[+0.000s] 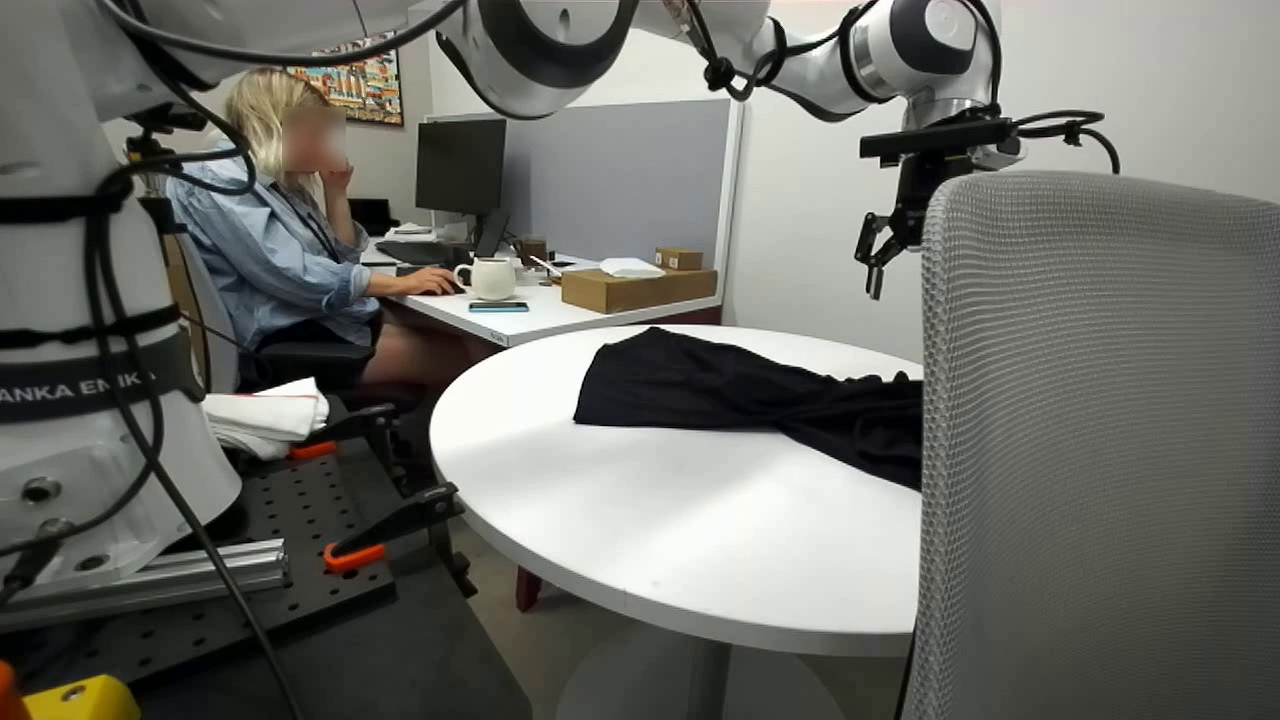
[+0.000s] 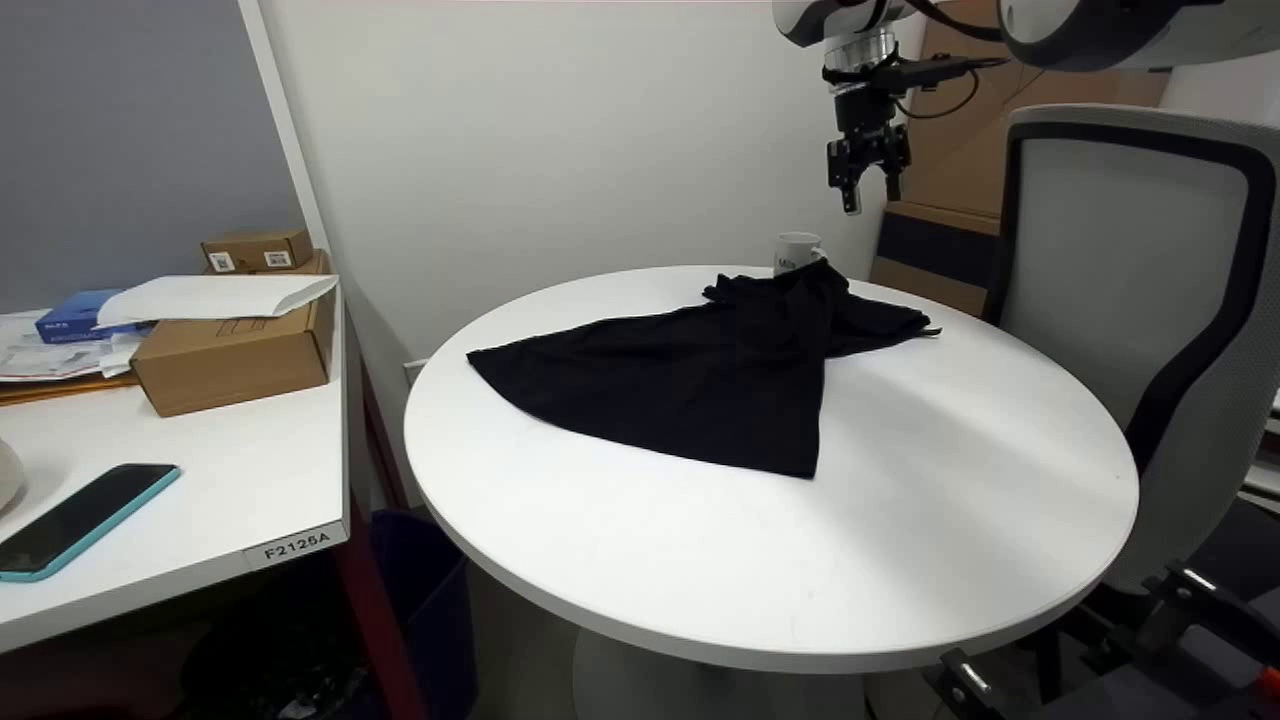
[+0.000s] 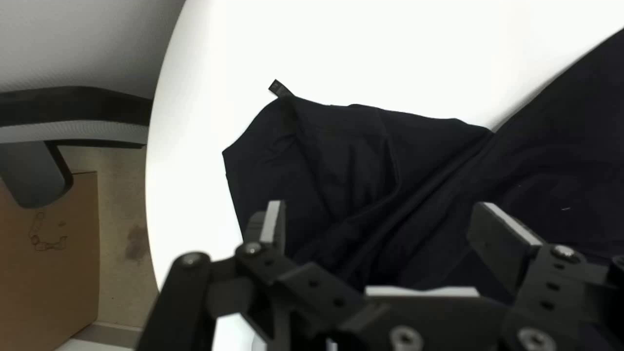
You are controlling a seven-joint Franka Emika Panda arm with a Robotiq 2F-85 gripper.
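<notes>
A black cloth garment (image 2: 672, 384) lies crumpled and partly folded on the round white table (image 2: 624, 552). From above, in the wrist view, the garment (image 3: 351, 158) shows creases and a small tag (image 3: 281, 88) at one corner. My gripper (image 2: 873, 206) hangs well above the far side of the table, apart from the cloth. Its fingers (image 3: 497, 245) stand wide open, with nothing held between them. A white mug (image 2: 797, 251) stands behind the cloth, partly hidden by it. In exterior view 1 the chair back covers the right end of the garment (image 1: 708, 384).
A grey mesh chair (image 1: 1104, 432) stands close against the table's edge. The desk (image 2: 240, 480) beside the table carries boxes and a phone (image 2: 84, 516), and a person (image 1: 276, 240) sits there. The table's near half is bare.
</notes>
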